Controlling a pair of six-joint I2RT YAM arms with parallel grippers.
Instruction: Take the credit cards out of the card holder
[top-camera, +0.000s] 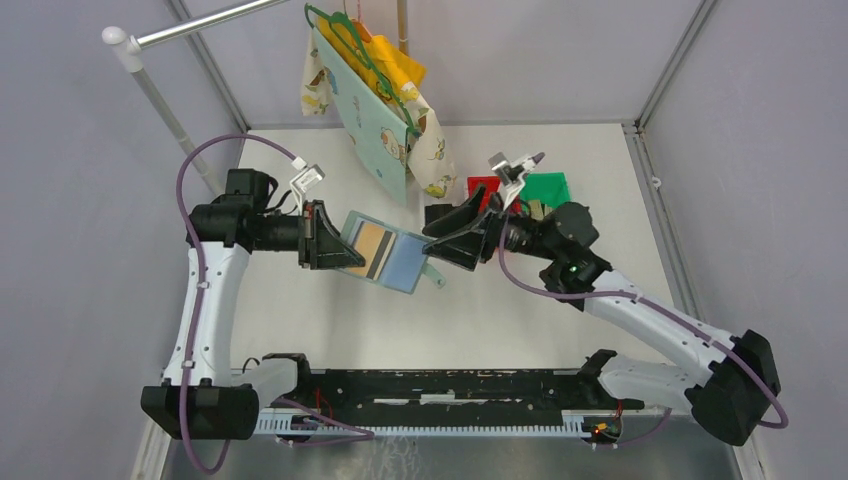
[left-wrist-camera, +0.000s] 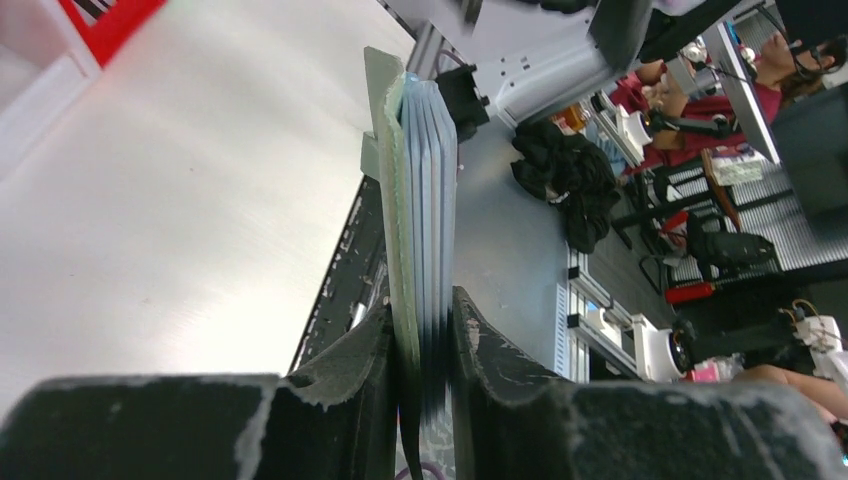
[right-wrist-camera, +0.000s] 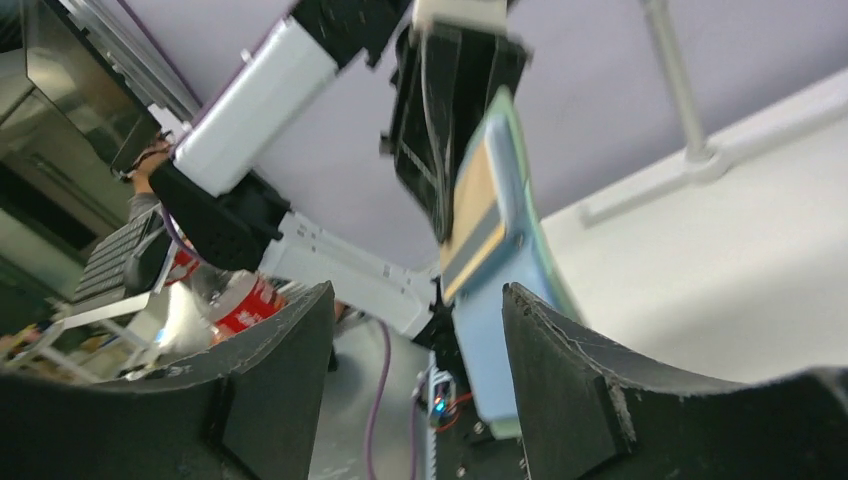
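Observation:
The open card holder (top-camera: 383, 250), pale green outside with blue sleeves and a tan card, is held raised by my left gripper (top-camera: 332, 250), shut on its left end. In the left wrist view the holder (left-wrist-camera: 420, 200) stands edge-on between the fingertips, its layered sleeves showing. My right gripper (top-camera: 450, 230) is part open at the holder's right end. In the right wrist view the holder (right-wrist-camera: 500, 260) lies just beyond the separated fingers, with nothing visibly between them.
Red (top-camera: 480, 185) and green (top-camera: 545, 185) bins sit at the back right. Hanging clothes (top-camera: 370, 110) on a rack occupy the back centre. The front of the white table is clear.

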